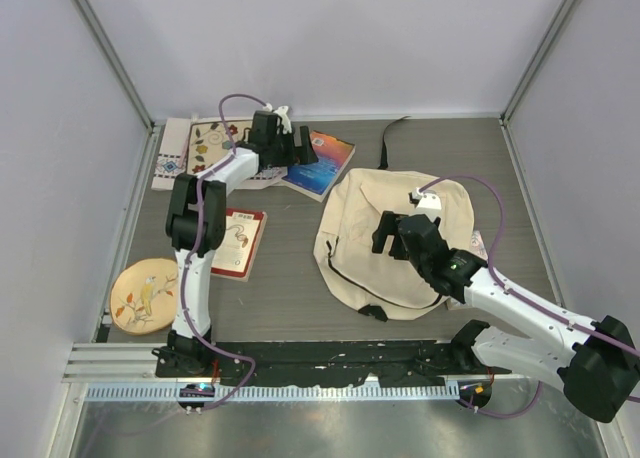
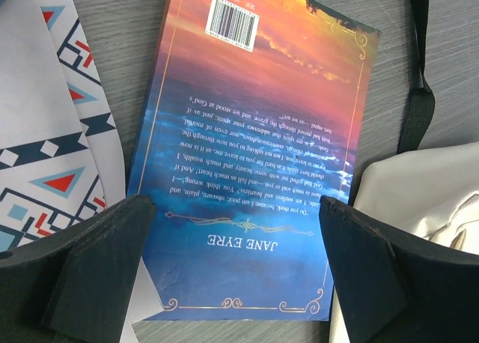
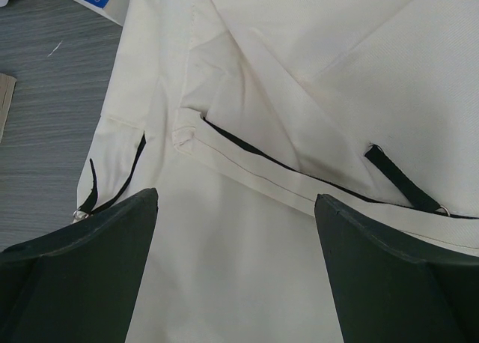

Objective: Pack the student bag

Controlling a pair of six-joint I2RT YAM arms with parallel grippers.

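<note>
A blue and orange book, Jane Eyre (image 1: 327, 168), lies flat at the back of the table, left of the cream canvas bag (image 1: 395, 243). Over its left side stands my left gripper (image 1: 308, 146), open. In the left wrist view the book (image 2: 239, 163) fills the space between and beyond the spread fingers, nothing gripped. The bag lies flat, its dark-edged opening (image 3: 277, 163) crossing the right wrist view. Above the bag my right gripper (image 1: 385, 232) hangs open and empty. A black strap (image 1: 386, 143) runs from the bag to the back.
Patterned cloths or papers (image 2: 52, 133) lie left of the book, one edge touching or overlapping it. A red-bordered book (image 1: 239, 244) and a round bird-decorated plate (image 1: 146, 296) lie at the left. Bare table shows between the red-bordered book and the bag.
</note>
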